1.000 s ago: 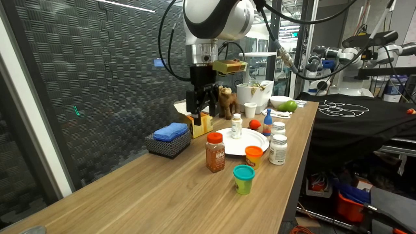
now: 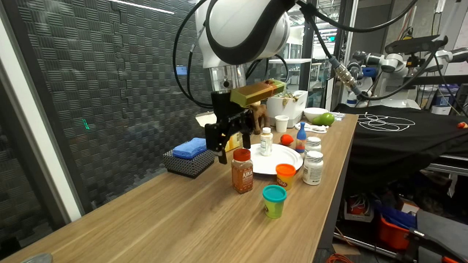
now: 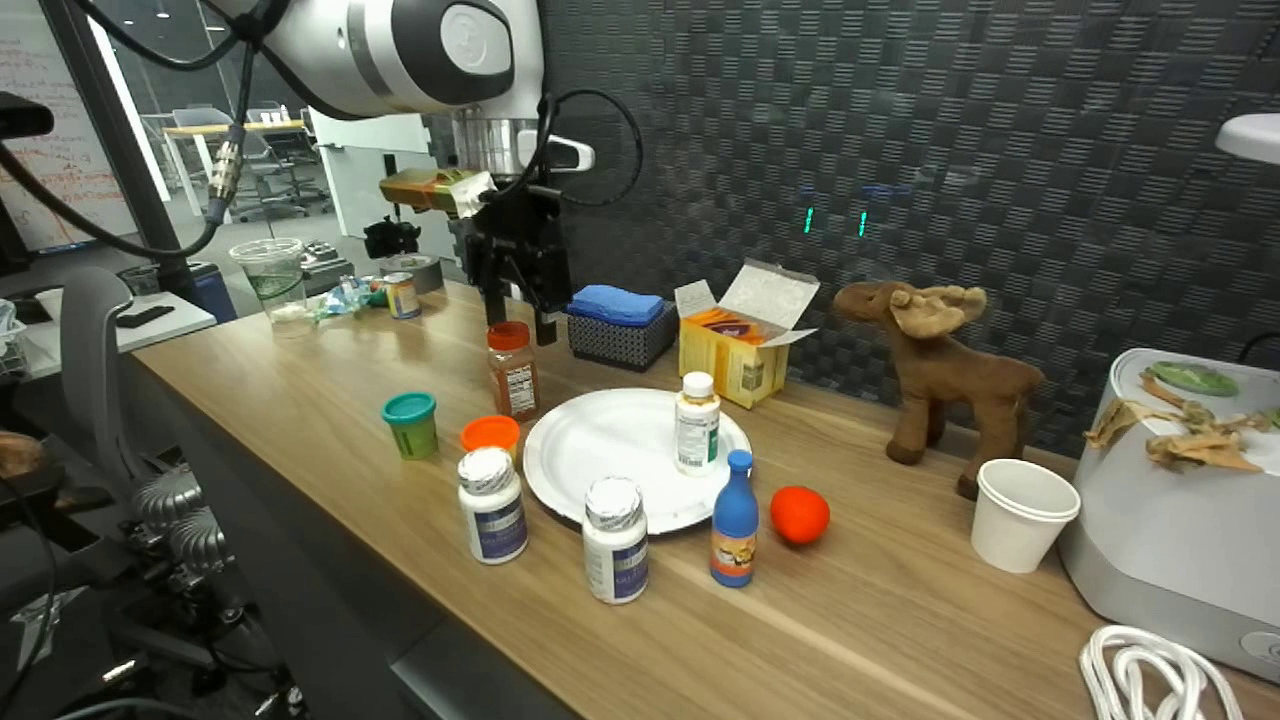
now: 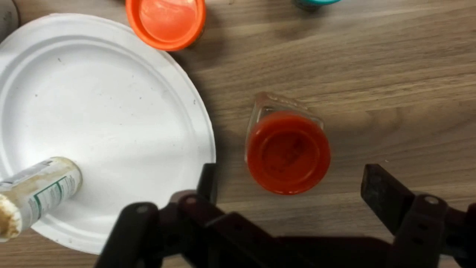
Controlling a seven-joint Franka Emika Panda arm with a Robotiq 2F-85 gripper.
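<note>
A clear spice jar of reddish powder with a red lid (image 4: 289,152) stands upright on the wooden table. My gripper is open above and a little behind it, fingers spread wide to both sides of the lid in the wrist view and touching nothing that I can see. Exterior view 1 shows the fingertips near the height of the jar's lid (image 2: 241,154). Beside the jar lies a white plate (image 3: 588,450), and a white pill bottle (image 3: 696,425) stands on it.
Close to the jar are an orange-lidded tub (image 2: 285,175) and a teal-lidded tub (image 2: 274,201). A dark basket with a blue cloth (image 3: 615,306) and an open yellow box (image 3: 732,348) stand by the wall. White bottles (image 3: 615,540) line the front. The table's near left is clear.
My gripper has come down and toward the spice jar, away from the yellow box. The objects on the table have not moved.
</note>
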